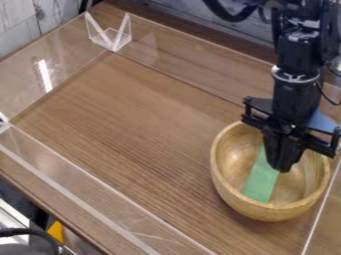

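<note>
My black gripper reaches down from the top right into a tan bowl at the right of the wooden table. Its fingers are drawn together over a green object that lies in the bowl, at that object's upper end. Whether anything is between the fingertips is hard to tell, as the gripper covers that spot.
A clear plastic stand stands at the back left. The middle and left of the wooden table are clear. Dark cables and a yellow part show at the lower left corner.
</note>
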